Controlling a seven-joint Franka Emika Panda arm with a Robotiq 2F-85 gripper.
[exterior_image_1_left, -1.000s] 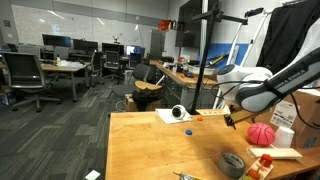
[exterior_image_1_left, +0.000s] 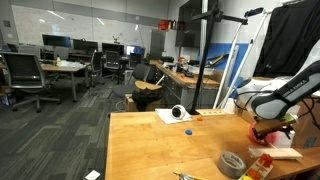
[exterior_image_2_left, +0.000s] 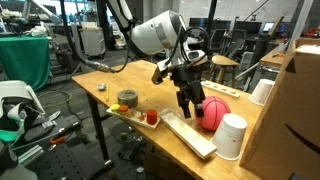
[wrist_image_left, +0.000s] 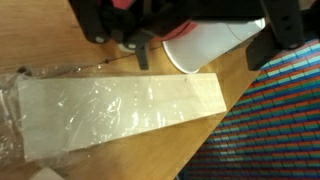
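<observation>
My gripper is open, its dark fingers (wrist_image_left: 138, 55) well apart at the top of the wrist view. A pale, flat block (wrist_image_left: 120, 112), partly under clear plastic, lies on the table below it. Just beyond the block, a white cup (wrist_image_left: 205, 42) and part of a red round object (wrist_image_left: 165, 18) show between and behind the fingers. In the second exterior view the gripper (exterior_image_2_left: 190, 112) is low over the table, close to the red ball (exterior_image_2_left: 214, 112). The white cup (exterior_image_2_left: 230, 136) stands beside the ball, and the pale block (exterior_image_2_left: 186, 134) lies in front.
A tray holding red-lidded jars (exterior_image_2_left: 152, 118) sits left of the block, with a grey tape roll (exterior_image_2_left: 128, 98) behind it. A large cardboard box (exterior_image_2_left: 285, 115) borders the right side. The wooden table (exterior_image_1_left: 155, 145) is mostly clear on its left half.
My arm has moved down and to the right in the first exterior view, from left of the ball to right at it, now partly covering the ball and cup. The objects look unmoved.
</observation>
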